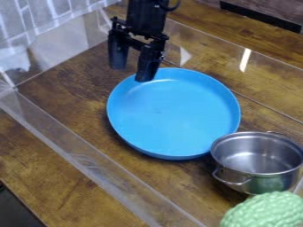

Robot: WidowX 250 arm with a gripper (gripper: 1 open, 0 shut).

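Note:
My black gripper [134, 55] hangs at the top of the view, just behind a blue round plate [172, 115]. Its two dark fingers are apart, with nothing visible between them. The fingertips are near the plate's back-left rim; I cannot tell whether they are above it or behind it.
A steel pot [257, 162] stands right of the plate, near its front rim. A green textured object [263, 213] sits at the lower right corner. Clear plastic walls edge the wooden surface [66, 102]. The wood left of the plate is bare.

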